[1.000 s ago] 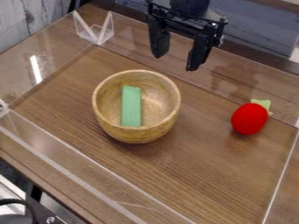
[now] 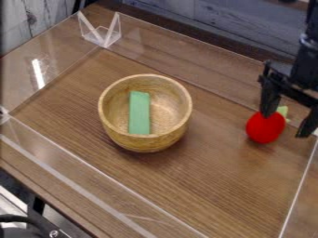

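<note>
My gripper (image 2: 281,114) is a dark mechanism at the right of the camera view, its fingers open above and around the back of a red round object (image 2: 265,129). A small pale green piece (image 2: 284,110) sits behind the red object, partly covered by the gripper. A tan round bowl (image 2: 176,115) stands left of centre with a flat green block (image 2: 140,112) inside it.
The wooden table (image 2: 149,186) is clear in front and between bowl and red object. A clear plastic V-shaped item (image 2: 99,28) stands at the back left.
My gripper has moved from the back middle, above the bowl, to the right side over the red object. The objects on the table stay in place.
</note>
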